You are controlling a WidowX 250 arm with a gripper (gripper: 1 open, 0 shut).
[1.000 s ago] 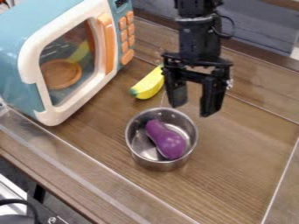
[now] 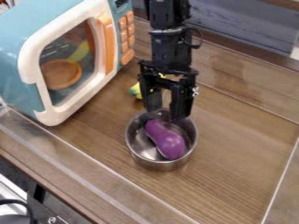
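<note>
My black gripper (image 2: 165,100) hangs open just over the back part of a metal pot (image 2: 142,150). A purple eggplant (image 2: 169,142) lies inside the pot, below and in front of the fingers. A yellow banana (image 2: 135,89) is mostly hidden behind the gripper.
A toy microwave (image 2: 35,35) in light blue and white stands at the left, with colored items behind its window. The wooden counter (image 2: 239,157) is clear to the right. A wall edge runs along the back.
The gripper has moved left and down toward the pot and now covers most of the banana. The pot and eggplant have not visibly moved.
</note>
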